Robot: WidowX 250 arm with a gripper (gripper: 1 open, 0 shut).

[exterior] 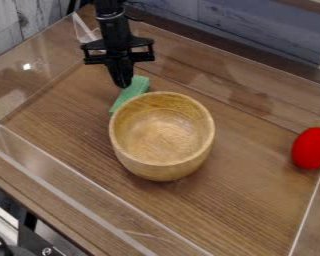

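Observation:
A yellow bowl (160, 142) sits on the wooden table, empty. Against its upper left rim lies a green block (129, 92). Above that, near the back of the table, is my black gripper (120, 66), apart from the bowl; the frame is too small to show clearly what is between its fingers, which look shut.
A red object (311, 148) lies at the right edge. The wooden table (243, 200) is clear at the right front and left. Walls border the back.

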